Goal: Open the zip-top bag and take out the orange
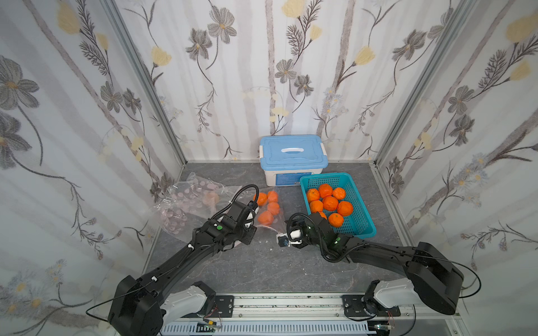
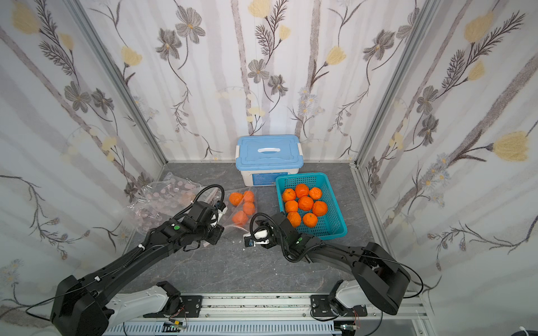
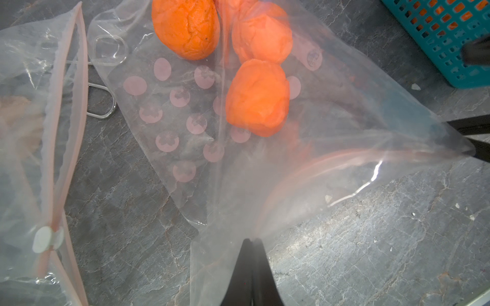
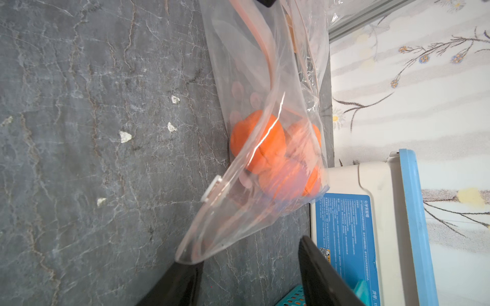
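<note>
The clear zip-top bag (image 3: 337, 117) holds several oranges (image 3: 257, 99) and has a pinkish zip strip along its mouth. Its slider (image 4: 210, 188) shows near one end of the strip in the right wrist view. My left gripper is shut on the film at one side of the bag's mouth. The opposite mouth corner reaches my right gripper, which is open. That corner overlaps the tip of one finger (image 4: 186, 283); whether the film lies between the fingers I cannot tell. The mouth looks parted in the left wrist view.
A teal basket (image 1: 367, 221) with loose oranges stands to the right. Behind is a blue-lidded box (image 1: 292, 154). At the left lie other clear bags (image 1: 187, 204), one with a second zip and slider. The front of the table is clear.
</note>
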